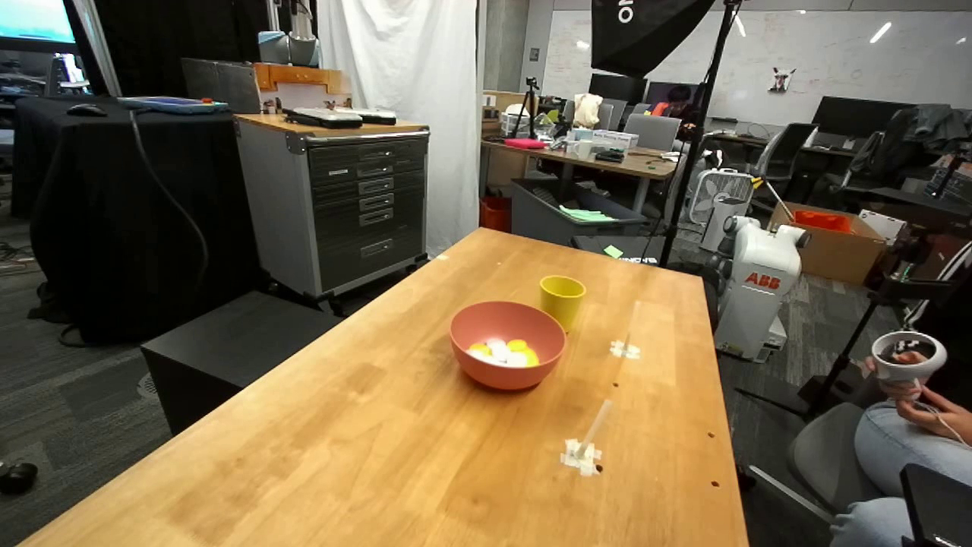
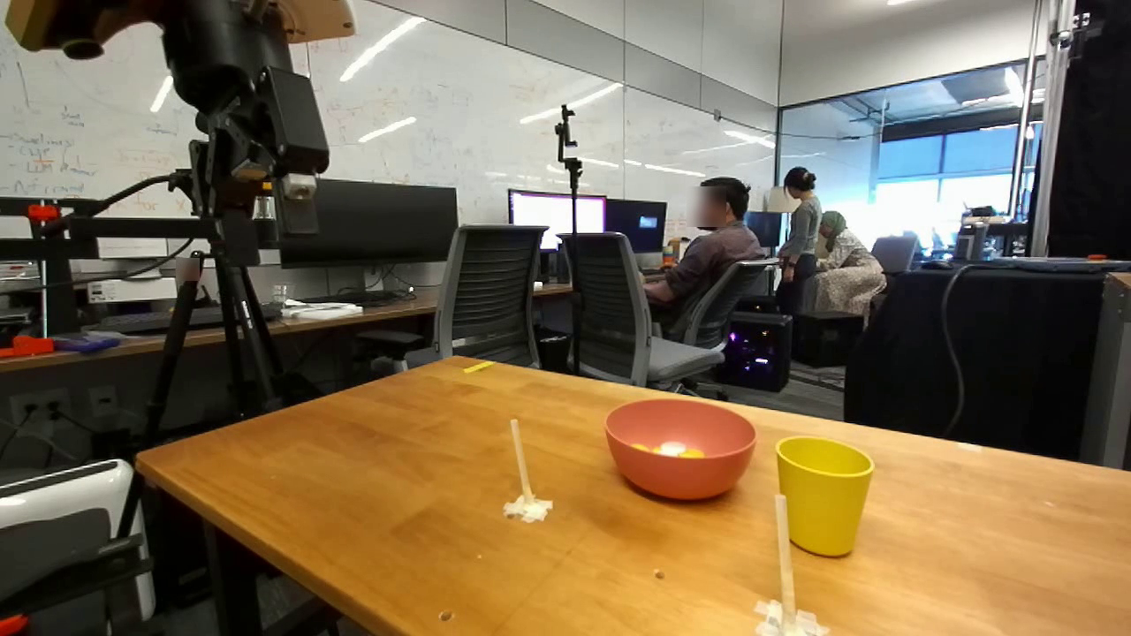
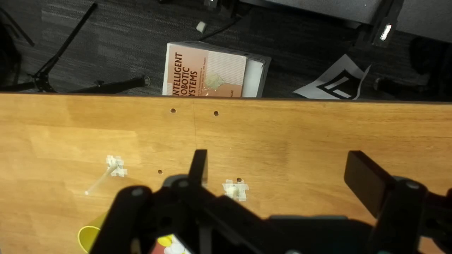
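A salmon-red bowl (image 1: 492,365) stands on the table, with several yellow and white pieces (image 1: 503,352) lying in it. Touching or close beside it is a yellow cup (image 2: 824,498), upright; I cannot see into its bottom. Two thin pale sticks (image 2: 520,461) rise from taped spots on the tabletop. High above the table, my gripper is open, its fingers wide apart and nothing between them. In the wrist view the cup (image 3: 87,237) and bowl show only partly, behind the gripper's body at the lower left.
The wooden table (image 1: 364,437) is otherwise clear, with broad free room around the bowl. Its edge crosses the wrist view, and beyond it a box (image 3: 207,72) sits lower down. A seated person holds a white controller (image 1: 909,355) beside the table.
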